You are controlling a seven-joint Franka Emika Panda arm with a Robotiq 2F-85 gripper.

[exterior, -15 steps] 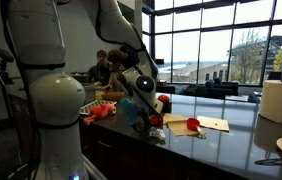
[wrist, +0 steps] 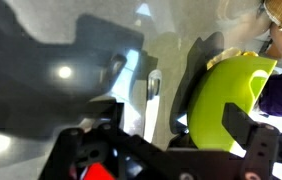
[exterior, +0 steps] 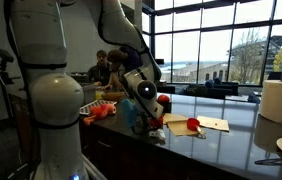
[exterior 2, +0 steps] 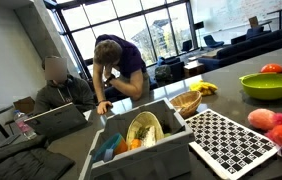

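In the wrist view my gripper is open, its dark fingers set wide apart over a shiny dark surface. A slim, pale, stick-like object [wrist: 152, 102] lies on that surface, in the gap ahead of the fingers. Beside it to the right is a bright green bowl-like object [wrist: 219, 105], partly hidden by the right finger. From exterior view 1 the arm [exterior: 59, 105] reaches over the counter, and its hand is low among small items, so the fingertips are hard to make out there.
A red round item [exterior: 193, 124] and sheets of paper [exterior: 214, 123] lie right of the hand; the counter beyond is mostly clear. A white bin [exterior: 281, 101] stands far right. In exterior view 2 are a grey box [exterior 2: 161, 158], a checkered board [exterior 2: 231, 145] and a green bowl [exterior 2: 268, 86].
The hand has shifted only slightly in exterior view 1. The items on the counter look unmoved.
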